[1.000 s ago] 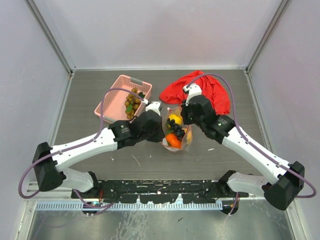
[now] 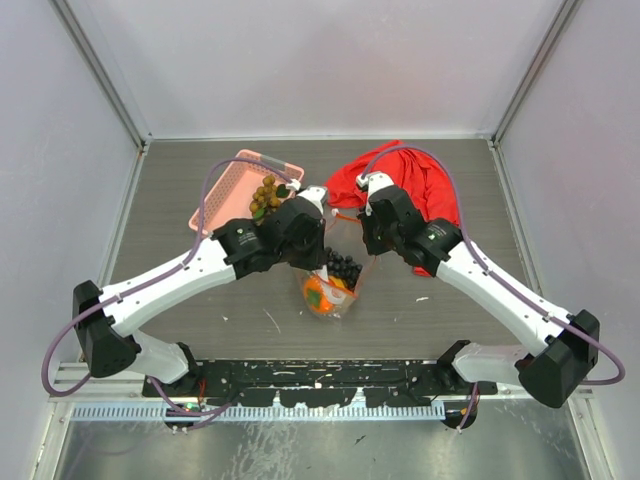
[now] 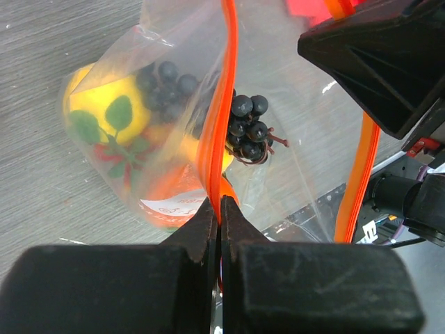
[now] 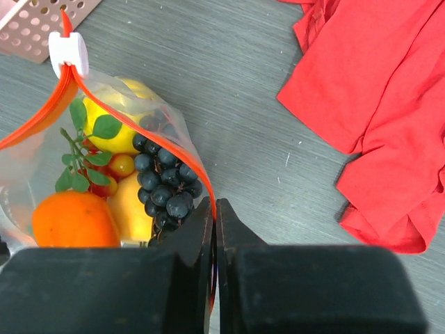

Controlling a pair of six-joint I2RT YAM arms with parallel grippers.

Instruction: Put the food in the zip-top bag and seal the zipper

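Inside the clear zip-top bag (image 2: pixel 347 236) are an orange fruit (image 4: pixel 75 220), a yellow fruit (image 4: pixel 125 104), dark grapes (image 4: pixel 164 182) and small tomatoes with green leaves. An orange zipper strip (image 4: pixel 142 131) lines its mouth, which gapes between my grippers; a white slider (image 4: pixel 68 52) sits at the far corner. My left gripper is shut on one side of the rim, its strip running up from the fingertips. On the opposite side, my right gripper has its fingers close together with the rim pinched between them.
A pink basket (image 2: pixel 235 190) with brown grapes (image 2: pixel 268 196) stands at the back left. Red cloth (image 2: pixel 425 180) lies crumpled at the back right. The grey table (image 2: pixel 240 325) is bare in front.
The left gripper moved up and slightly back from a second ago, and the bag's lower part shifted left. The right gripper is slightly further left than about a second ago.
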